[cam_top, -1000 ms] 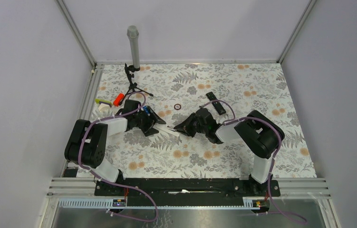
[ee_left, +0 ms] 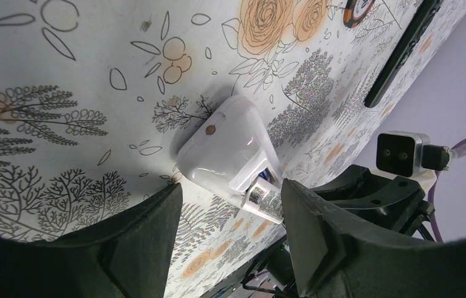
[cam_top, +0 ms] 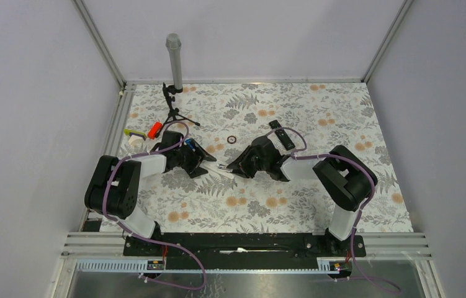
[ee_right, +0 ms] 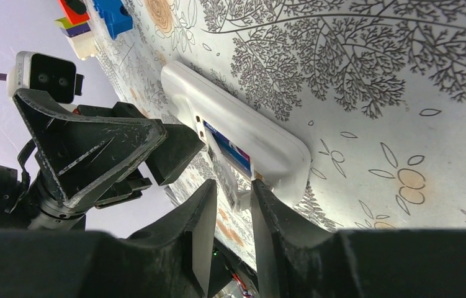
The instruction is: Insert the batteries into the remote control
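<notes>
The white remote control (ee_right: 249, 118) lies on the patterned cloth between both grippers. A blue battery (ee_right: 235, 151) shows inside its narrow compartment; how many are in there cannot be made out. The cover (ee_right: 223, 177), white with a printed label, stands tilted out of that compartment, its lower end between my right fingertips. My right gripper has its fingers slightly apart, the cover's end close against one of them. My left gripper stands open at the other end of the remote, fingers wide apart, with one finger beside the compartment in the right wrist view.
Farther back lie a black remote-like object (cam_top: 282, 135) and a round chip (cam_top: 231, 139). A black tripod (cam_top: 173, 108) and a red object (cam_top: 155, 130) stand at the back left, with a blue piece (ee_right: 114, 17) near the left arm. The cloth's front and right are clear.
The left gripper stays almost still.
</notes>
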